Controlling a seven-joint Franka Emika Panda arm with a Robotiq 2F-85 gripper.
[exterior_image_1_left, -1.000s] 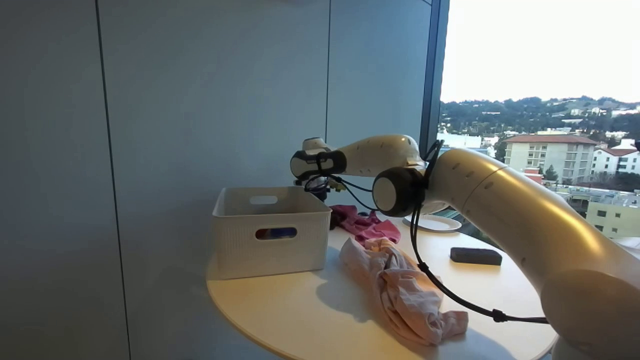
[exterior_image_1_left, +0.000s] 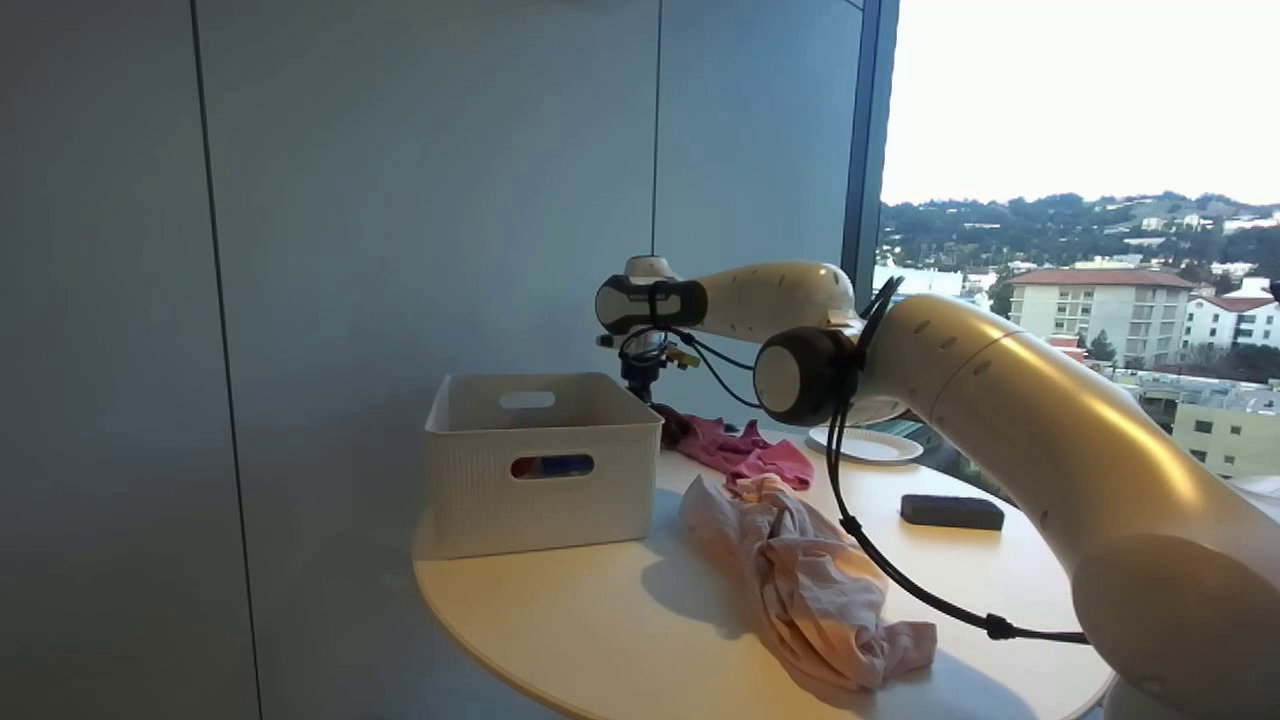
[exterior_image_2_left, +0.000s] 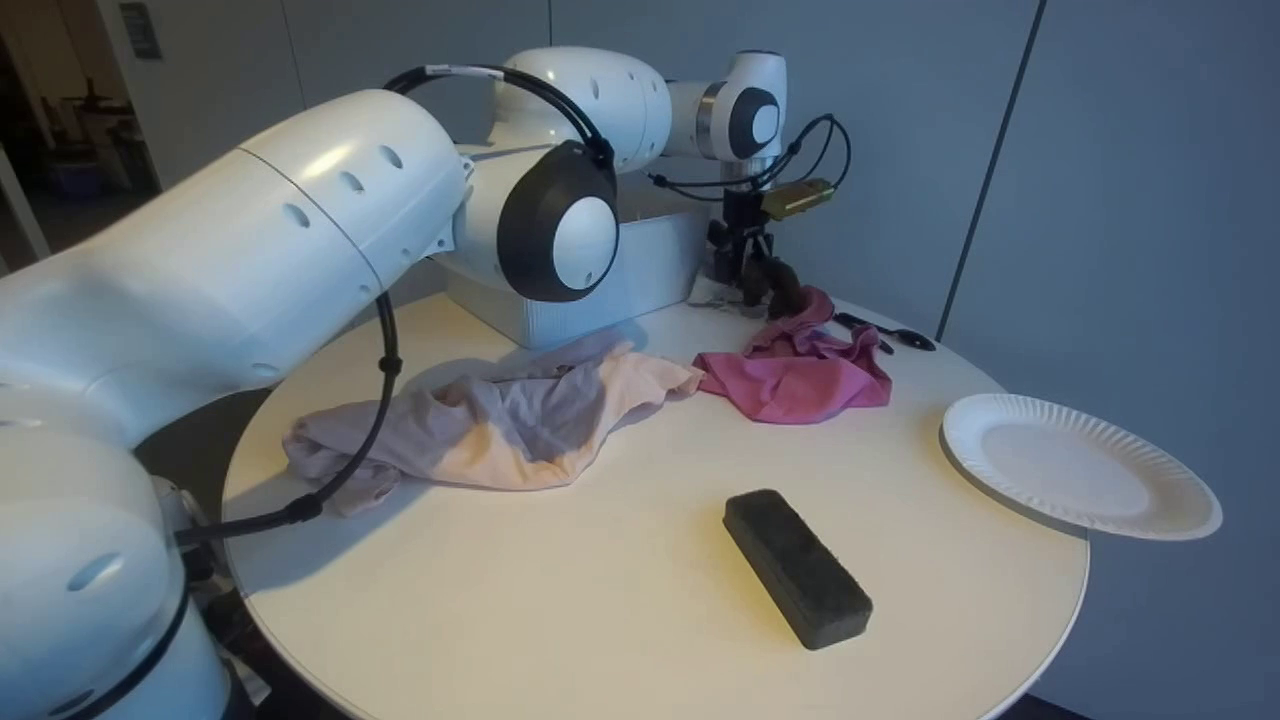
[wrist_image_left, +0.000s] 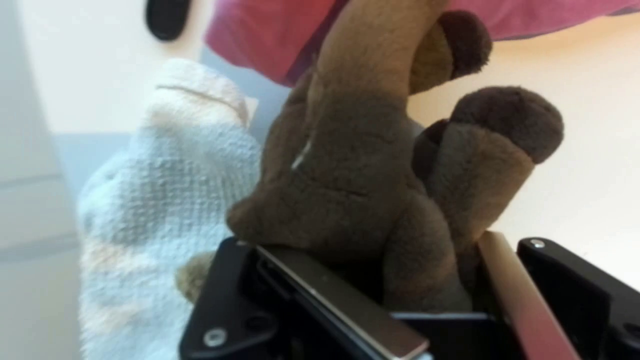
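Note:
A brown plush toy (wrist_image_left: 360, 156) with dark-tipped legs is pinched between the fingers of my gripper. One finger pad (wrist_image_left: 522, 294) presses from the right, the other from the lower left. In exterior view 2 the toy (exterior_image_2_left: 774, 286) hangs under the gripper, just above the table beside the bin; whether any part still touches the table cannot be made out. In exterior view 1 the bin mostly hides it. A pink cloth (exterior_image_2_left: 798, 378) lies right beside the toy, and a pale textured cloth (wrist_image_left: 168, 198) lies to the left of it in the wrist view.
The white bin (exterior_image_1_left: 540, 516) stands close by the gripper, with something blue inside. A pale pink garment (exterior_image_2_left: 504, 420), a dark eraser-like block (exterior_image_2_left: 798, 570), a paper plate (exterior_image_2_left: 1056, 462) and a black spoon (exterior_image_2_left: 906, 337) lie about the table. Its front left is clear.
The gripper has risen a little.

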